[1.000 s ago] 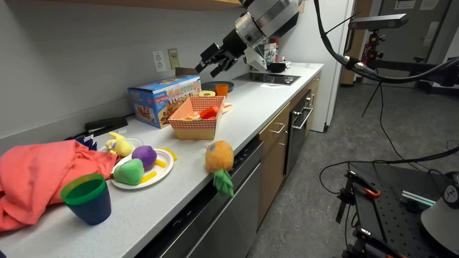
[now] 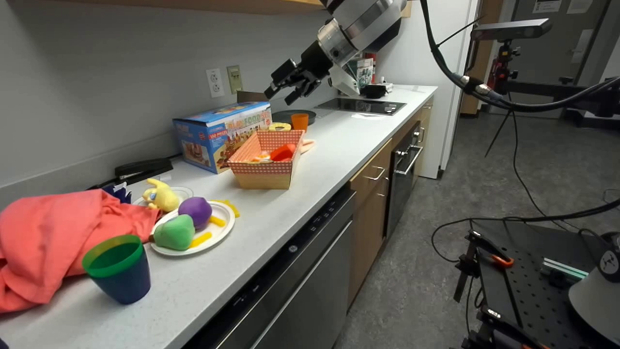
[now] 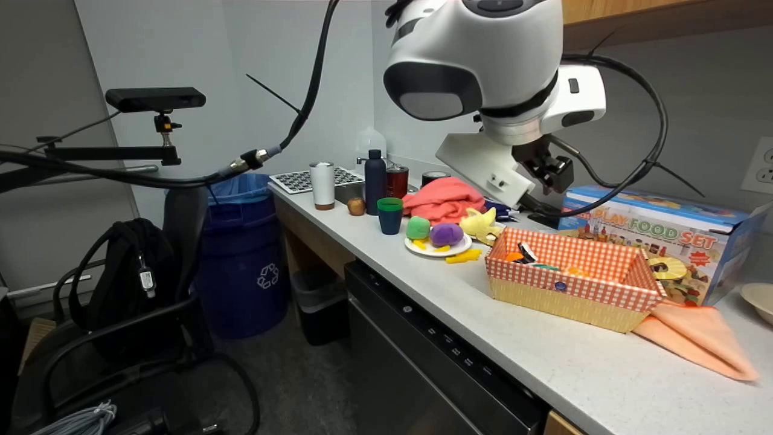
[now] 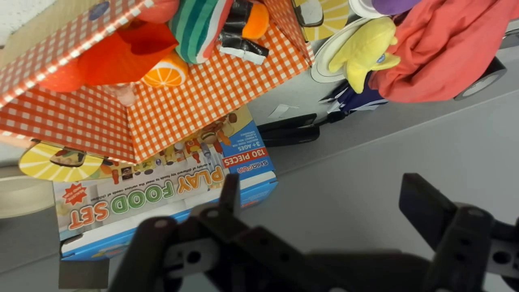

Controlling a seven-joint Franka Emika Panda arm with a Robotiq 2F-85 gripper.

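My gripper is open and empty, raised above the counter near the back wall. Below it stands a gingham-lined basket holding an orange slice, a striped green toy and red pieces. To the basket's left in exterior view 1, a white plate bears a green plush, a purple plush and yellow sticks. Behind that plate lies a yellow plush. No orange plush with green leaves shows in any current view.
The play food box stands behind the basket against the wall. A coral cloth and a dark blue cup with green rim occupy the near end. An orange cup stands beyond the basket. The counter's front strip is clear.
One second ago an orange plush with green leaves was at the counter's front edge, hanging over it; now it is gone from exterior view 1. The arm has barely moved.
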